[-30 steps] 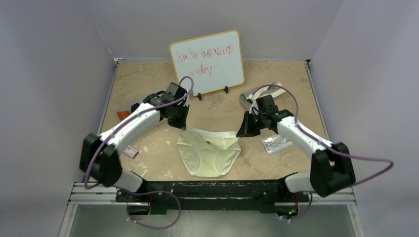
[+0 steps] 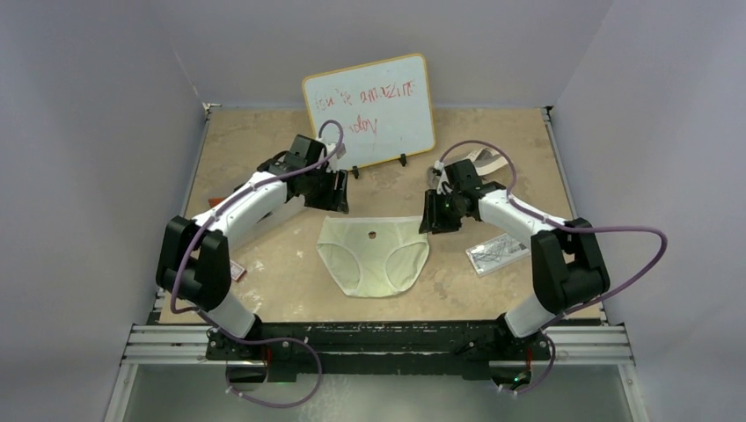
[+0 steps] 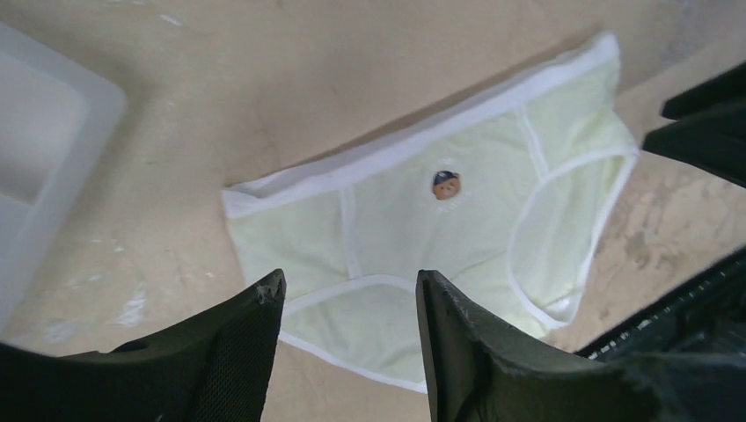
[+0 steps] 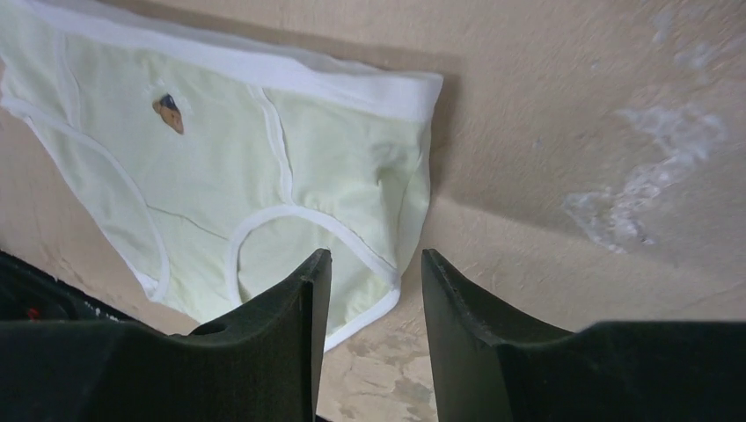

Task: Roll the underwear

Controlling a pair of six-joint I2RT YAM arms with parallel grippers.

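Observation:
Pale yellow underwear (image 2: 373, 259) lies flat at the front middle of the table, waistband toward the back, a small brown motif at its centre. My left gripper (image 2: 337, 200) hangs just behind its left top corner; in the left wrist view its fingers (image 3: 246, 334) stand apart with nothing between them. My right gripper (image 2: 431, 220) is over the right top corner, also open and empty; in the right wrist view the underwear (image 4: 176, 176) shows a slightly folded side edge beyond the fingertips.
A whiteboard (image 2: 368, 105) stands at the back. A white tray (image 3: 84, 114) is at the left, a grey strap (image 2: 488, 161) at back right and a flat pad (image 2: 497, 255) at right. Bare table surrounds the underwear.
Over the last second the underwear's waistband has been let go and lies farther back, flatter. Since about a second ago my right gripper has moved slightly toward the back; both grippers are now open.

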